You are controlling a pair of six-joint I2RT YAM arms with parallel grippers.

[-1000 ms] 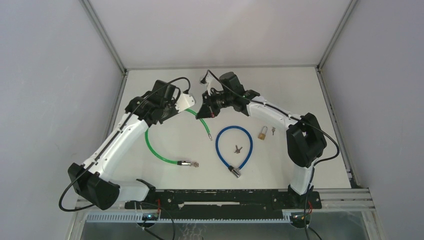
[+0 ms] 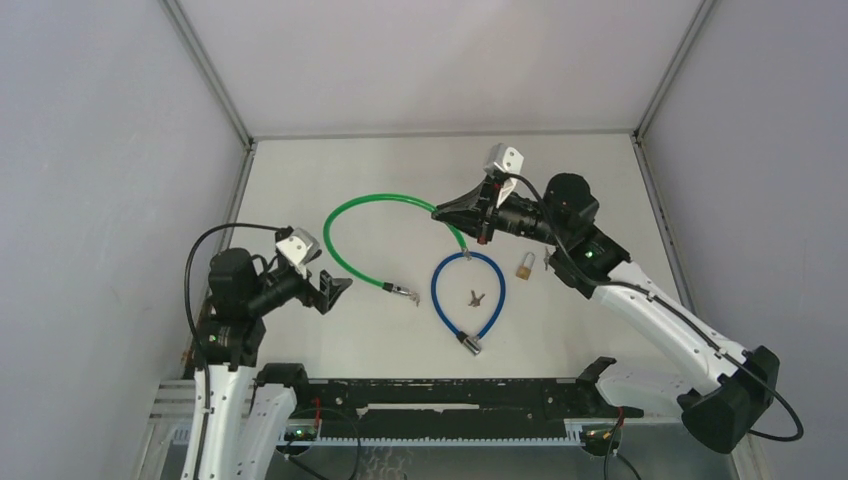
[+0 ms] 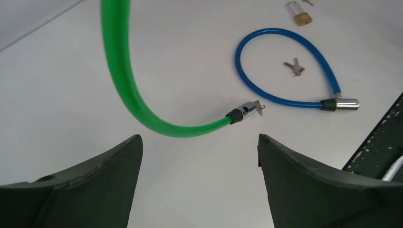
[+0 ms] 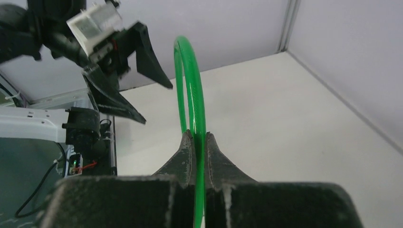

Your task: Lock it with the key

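The green cable lock (image 2: 345, 207) arcs over the white table, its middle lifted. My right gripper is shut on the green cable, close to its plain end, which hangs by the top of the blue loop in the top view. At the other end, a silver lock barrel (image 3: 246, 109) has a key (image 3: 259, 108) at its tip. Left of that barrel, my left gripper (image 2: 338, 297) stands open and empty, apart from the cable.
A blue cable lock (image 2: 436, 285) lies in a loop with its ends together, loose keys (image 2: 477, 298) inside it. To the right are a brass padlock (image 2: 524, 270) and a small key (image 2: 547, 259). The table's front left is clear.
My right gripper has moved right, pulling the cable with it; the barrel end has shifted right and back.
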